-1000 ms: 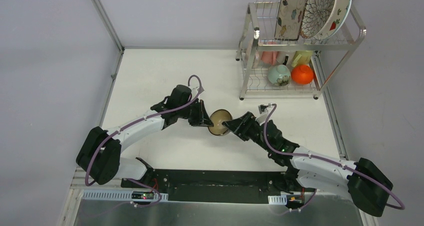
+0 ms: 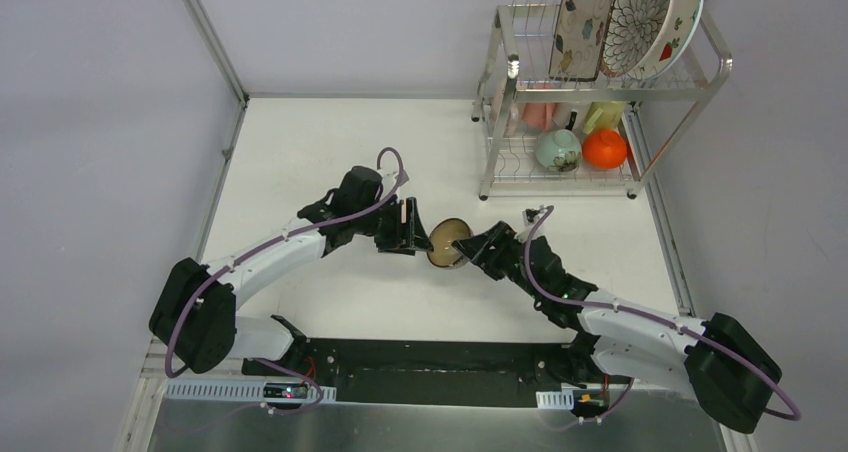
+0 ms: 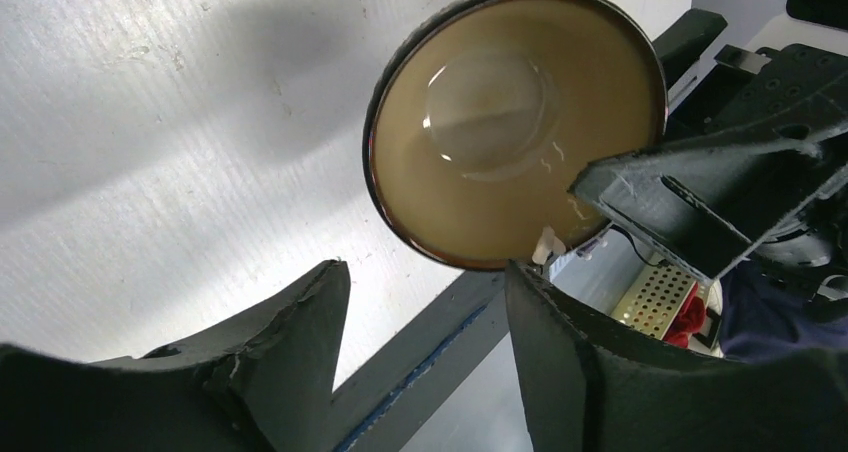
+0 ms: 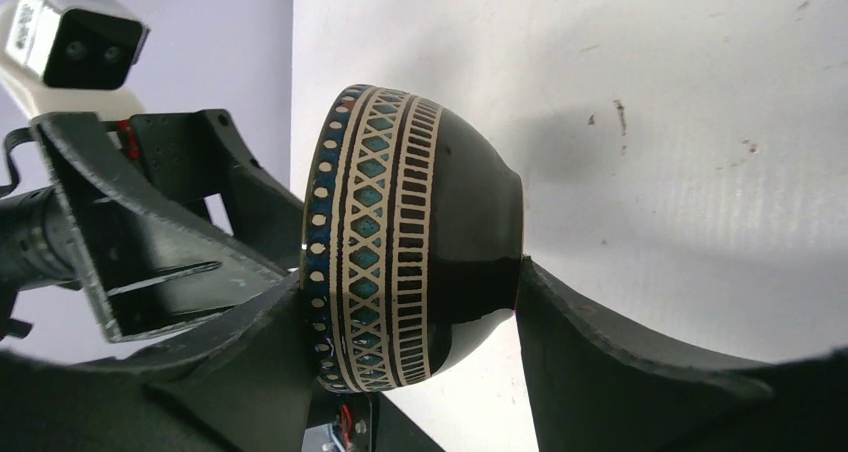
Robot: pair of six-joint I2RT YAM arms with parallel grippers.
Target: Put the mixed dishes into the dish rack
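Note:
A bowl, tan-brown inside (image 3: pixel 480 142) with a dark, patterned outside (image 4: pixel 390 232), is held tilted on its side above the middle of the table. My right gripper is shut on it, as the right wrist view shows. My left gripper stands open just beside the bowl's rim, with nothing between its fingers. In the top view the bowl (image 2: pixel 445 244) sits between the two grippers.
The metal dish rack (image 2: pixel 610 93) at the back right holds plates on top, and an orange bowl (image 2: pixel 605 150), a celadon bowl (image 2: pixel 552 150) and several cups below. The table's left and back parts are clear.
My left gripper has opened and is clear of the rim. The bowl and my right gripper have moved slightly to the right.

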